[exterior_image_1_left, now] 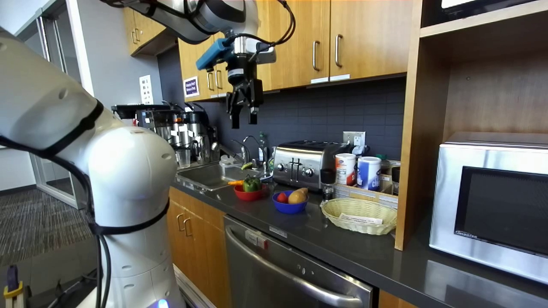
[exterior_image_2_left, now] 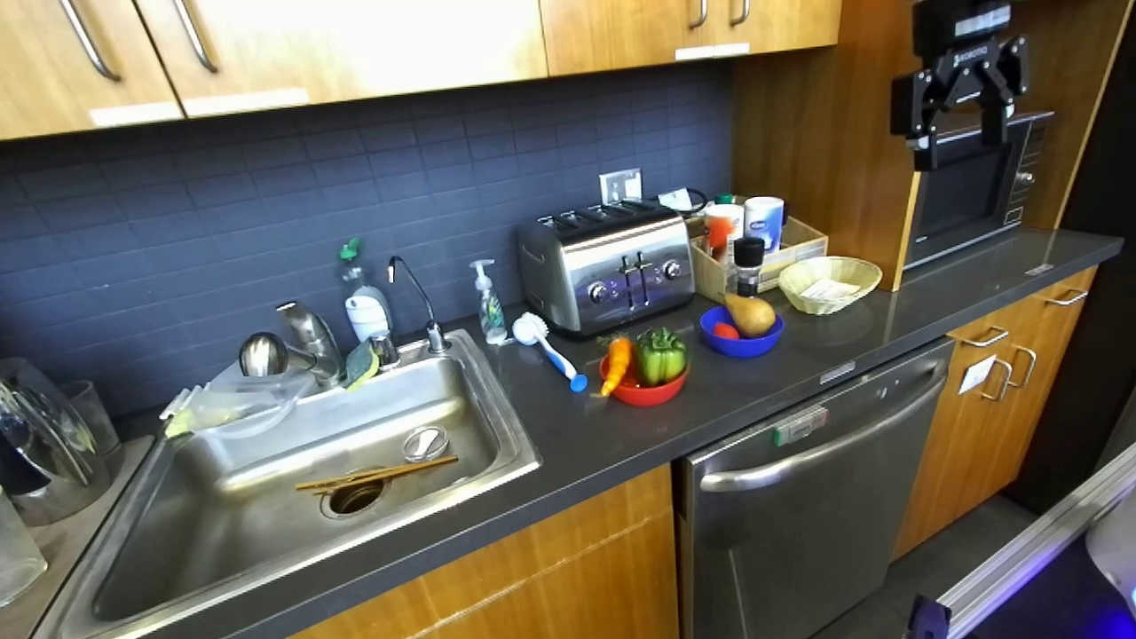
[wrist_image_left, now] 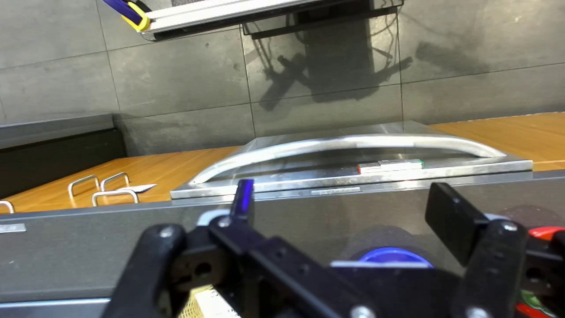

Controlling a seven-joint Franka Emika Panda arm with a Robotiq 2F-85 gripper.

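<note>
High above the counter, my gripper (exterior_image_1_left: 244, 119) points down with its fingers open and empty. In the wrist view its black fingers (wrist_image_left: 450, 222) stand wide apart, the counter showing between them. A blue bowl (exterior_image_2_left: 747, 339) holds a brown pear-shaped item (exterior_image_2_left: 752, 315) and a red item (exterior_image_2_left: 725, 331). To its left in exterior view 2, a red bowl (exterior_image_2_left: 644, 392) carries a green pepper (exterior_image_2_left: 660, 357) and an orange carrot (exterior_image_2_left: 617, 364). The pale wicker basket (exterior_image_1_left: 359, 214) has a paper slip in it.
A toaster (exterior_image_1_left: 303, 165) and a box of canisters (exterior_image_2_left: 800, 254) stand along the back wall. The sink (exterior_image_2_left: 309, 490) holds chopsticks; a dish brush (exterior_image_2_left: 549, 351) lies beside it. A microwave (exterior_image_1_left: 488, 200) stands at the right. Upper cabinets (exterior_image_1_left: 370, 41) hang behind the gripper.
</note>
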